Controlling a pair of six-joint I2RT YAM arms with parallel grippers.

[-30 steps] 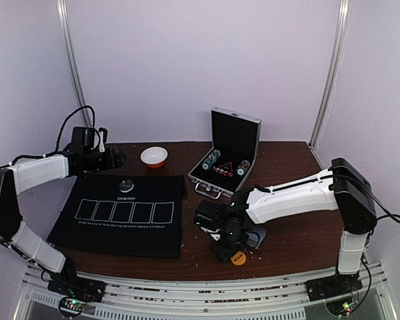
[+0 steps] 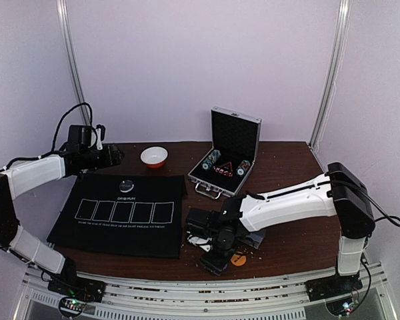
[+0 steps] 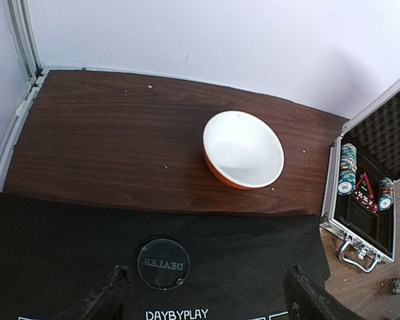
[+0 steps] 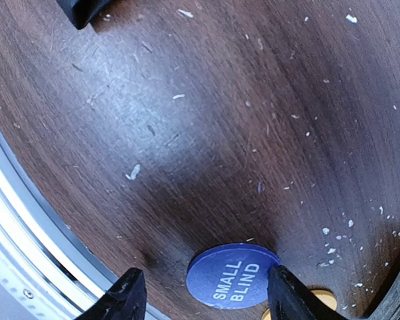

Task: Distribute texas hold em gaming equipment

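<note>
In the right wrist view, the blue SMALL BLIND disc lies flat on the table between the spread fingers of my right gripper. The right finger overlaps its edge in view; contact cannot be told. Partly behind that finger is a yellow-orange disc, seen as an orange disc from above. My left gripper hangs open and empty over the black mat. On the mat rests a clear DEALER disc, above the printed card boxes.
A white-and-orange bowl stands behind the mat. The open silver case at the back centre holds chip stacks and red dice. A dark grey object lies partly under the right arm. The right rear table is clear.
My right gripper has moved left and toward the front edge, and its fingers look wider apart. The left arm has shifted only slightly. The orange disc stays put.
</note>
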